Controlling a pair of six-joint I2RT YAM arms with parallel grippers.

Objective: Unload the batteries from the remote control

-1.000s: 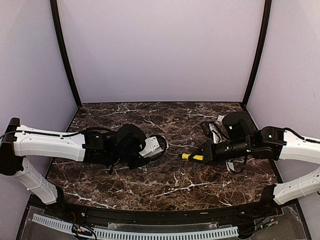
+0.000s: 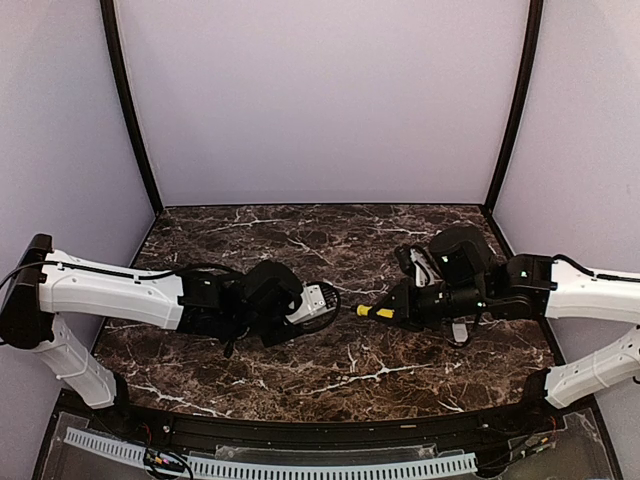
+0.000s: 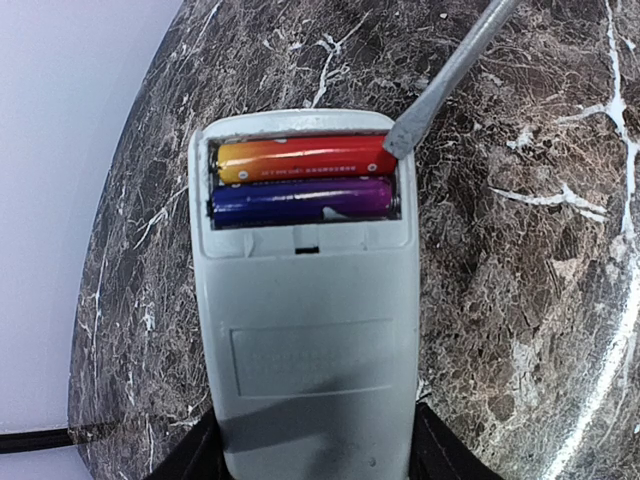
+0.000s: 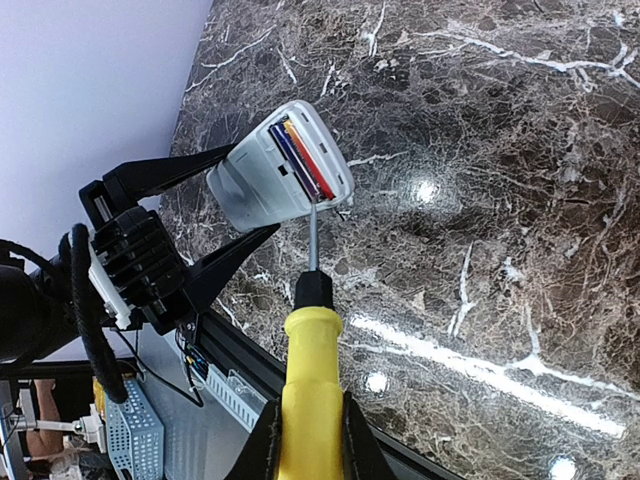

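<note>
A white remote control [image 3: 312,300] is held above the table with its battery bay uncovered, and my left gripper is shut on its lower end. Two batteries lie side by side in the bay: a red-and-orange battery [image 3: 300,158] at the outer end and a purple battery [image 3: 290,202] beside it. My right gripper is shut on the yellow handle of a screwdriver [image 4: 312,370]. In the left wrist view, the flat metal tip of the screwdriver [image 3: 408,132] overlaps the red end of the outer battery at the bay's corner.
A small white object [image 2: 459,331] lies on the table near the right arm, partly hidden by it. Most of the dark marbled table [image 2: 330,240] is bare, with pale walls [image 2: 330,100] around it.
Both arms have shifted slightly: the left gripper with the remote a little to the right and down, the right gripper with the screwdriver a little to the left. The gap between them is smaller.
</note>
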